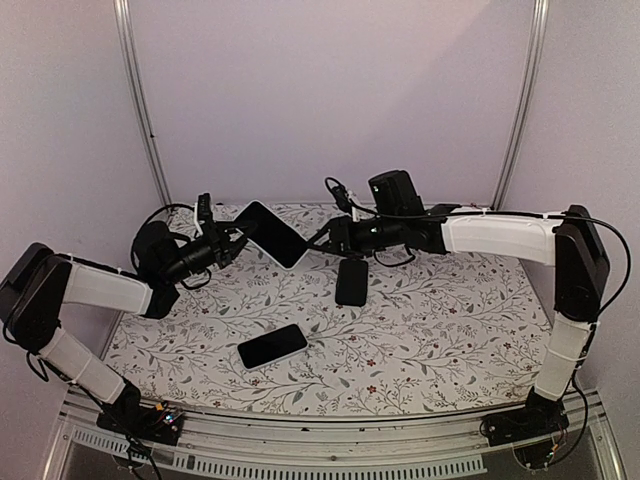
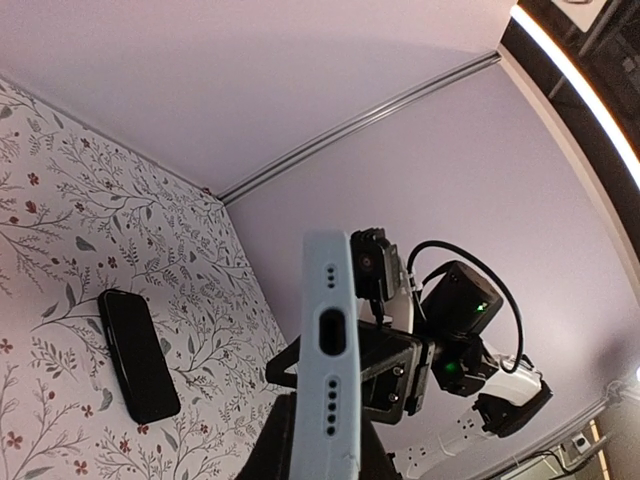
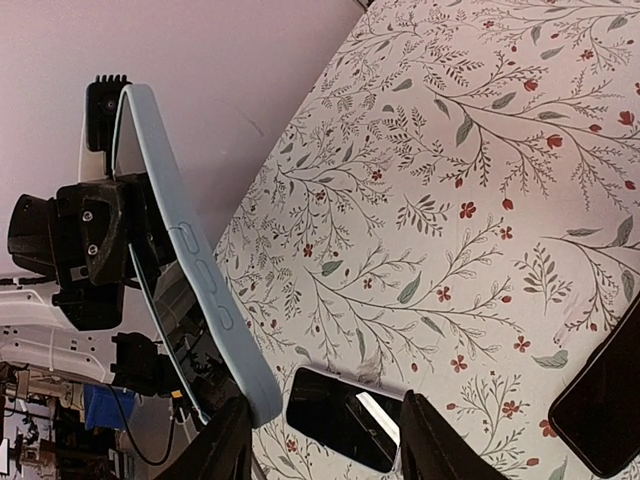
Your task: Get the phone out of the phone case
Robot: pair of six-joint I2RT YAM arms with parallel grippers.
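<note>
Held up and tilted above the table, the pale blue phone case (image 1: 292, 263) frames a dark phone face (image 1: 270, 235). My left gripper (image 1: 242, 232) is shut on its upper left end. In the left wrist view, the case (image 2: 325, 400) stands edge-on between the left fingers, its port slot and speaker holes facing the camera. My right gripper (image 1: 312, 240) is by the opposite corner. In the right wrist view, the case's corner (image 3: 262, 405) lies by the left-hand fingertip; the fingers (image 3: 425, 440) look apart, and whether they grip it is unclear.
Two more black-faced phones lie flat on the flowered table: one (image 1: 273, 346) toward the front, the other (image 1: 352, 282) below the right gripper. Free table (image 1: 440, 330) shows at the right. Pale walls (image 1: 320, 100) close off the back and sides.
</note>
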